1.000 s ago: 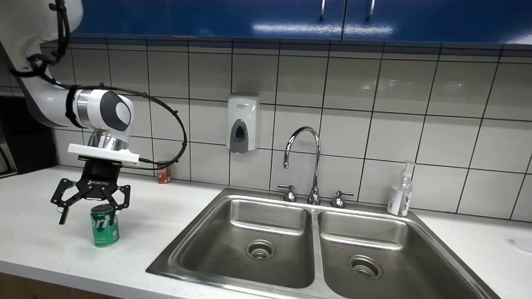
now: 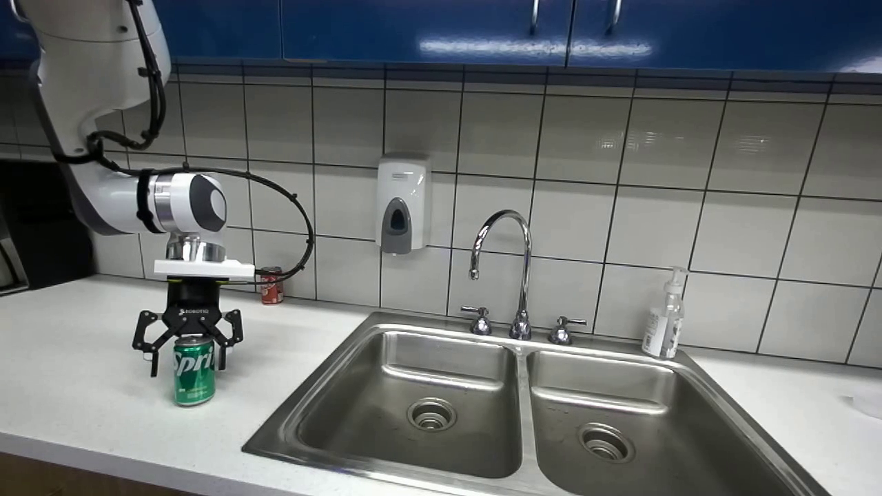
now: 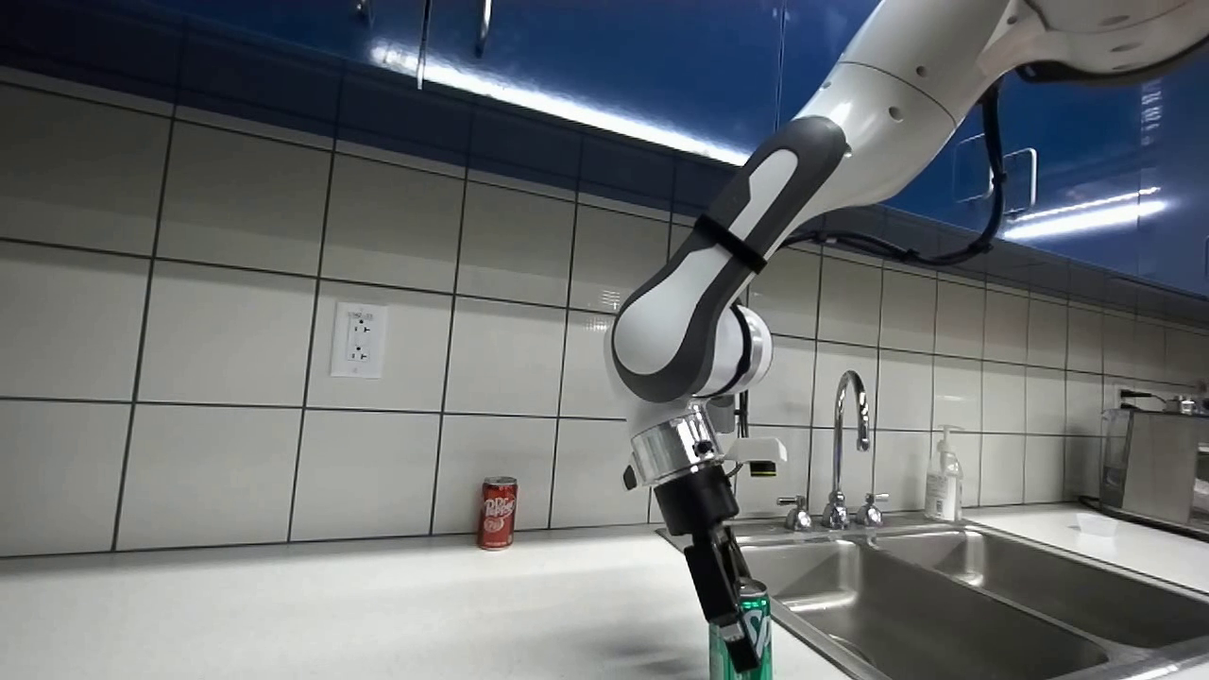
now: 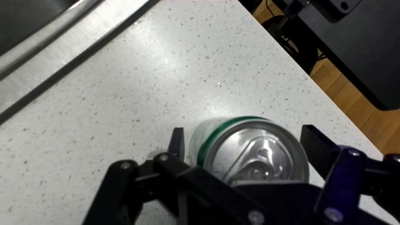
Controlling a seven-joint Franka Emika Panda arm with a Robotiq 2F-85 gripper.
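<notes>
Upright on the white counter point(image 2: 99, 372), left of the sink, stands a green Sprite can point(image 2: 194, 381). My gripper point(image 2: 189, 362) points down at a slant over it, open, with one finger on each side of the can's upper part. In the wrist view the silver lid of the can point(image 4: 258, 153) sits between the two spread fingers, with a gap on either side. Exterior view 2 shows only part of the can point(image 3: 757, 657), at the bottom edge, partly behind a black finger point(image 3: 716, 584).
A red Dr Pepper can point(image 2: 271, 289) stands at the back by the tiled wall. To the right is a double steel sink point(image 2: 522, 397) with a tall faucet point(image 2: 525, 273) and a soap bottle point(image 2: 663, 322). Counter to the left is clear.
My gripper has moved right and straightened from a sideways tilt. The Sprite can has shifted a little to the right and shows more of its lettering.
</notes>
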